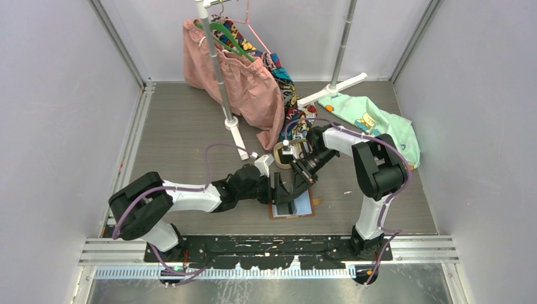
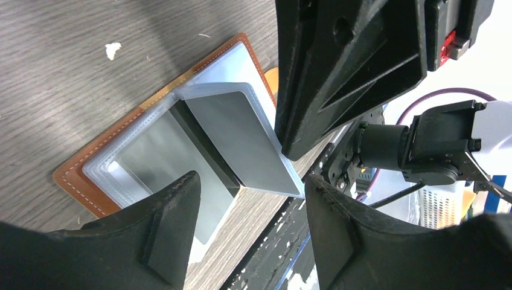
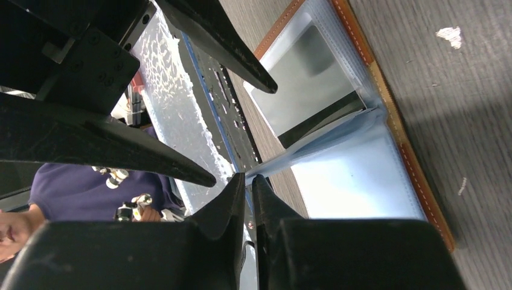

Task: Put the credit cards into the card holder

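Note:
The brown-edged card holder lies open on the table, with clear sleeves over grey inner faces. One sleeve page is lifted and tilted up. My right gripper has its fingertips together on the upper edge of that page. Fingers spread wide, my left gripper stands open over the holder. The raised page reaches into the gap between them, close to the right-hand finger, and nothing is gripped there. No loose credit card can be made out in either wrist view.
A round tan container with dark and striped items stands behind the holder, partly covered by the right arm. Pink clothing hangs on a rack at the back. A green cloth lies at the back right. The table's left side is clear.

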